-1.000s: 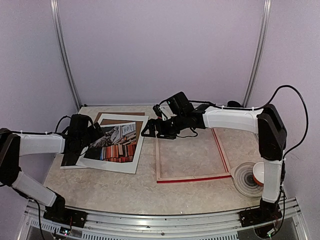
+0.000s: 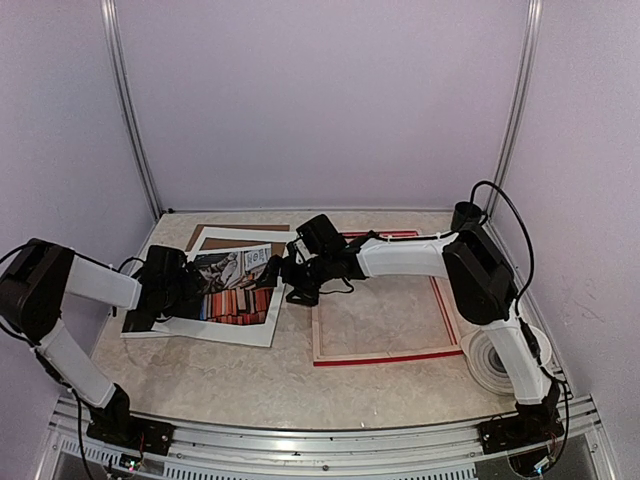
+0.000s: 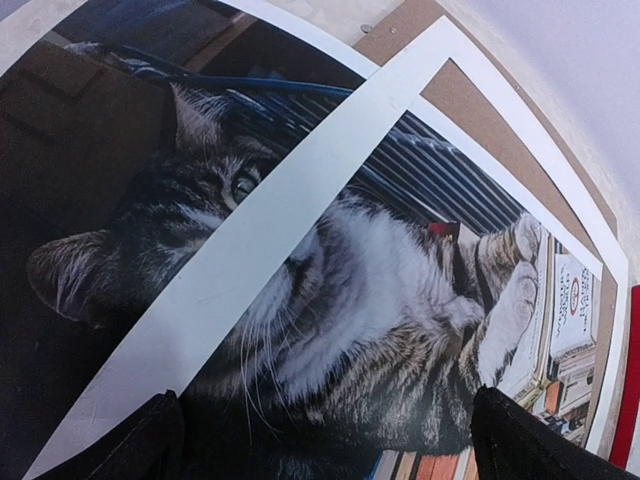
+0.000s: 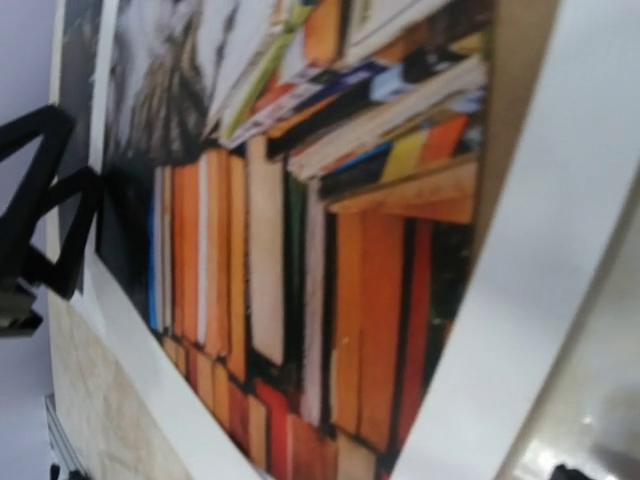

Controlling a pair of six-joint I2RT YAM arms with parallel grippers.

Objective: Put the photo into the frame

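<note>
The cat-and-books photo point(image 2: 235, 305) lies flat at the left of the table, with a skewed white mat point(image 2: 262, 333) over it. In the left wrist view, a mat strip point(image 3: 250, 225) crosses the cat's face, and part of the photo sticks out beyond it. My left gripper stands open above the photo, nothing between its fingers. Over the mat's right edge is my open, empty right gripper point(image 2: 284, 283); only its fingertips point(image 4: 570, 473) show low in its wrist view. The red-edged frame point(image 2: 390, 359) lies flat to the right, partly under my right arm.
Brown backing board point(image 2: 240, 230) shows behind the mat. At the right edge sits a round grey coil or disc point(image 2: 488, 365), and a black cup point(image 2: 466, 214) stands at the back right. The front middle of the table is bare.
My right gripper has come down and slightly left toward the mat's right edge. The left arm has moved slightly forward and lower over the photo. Photo, mat and frame look unmoved.
</note>
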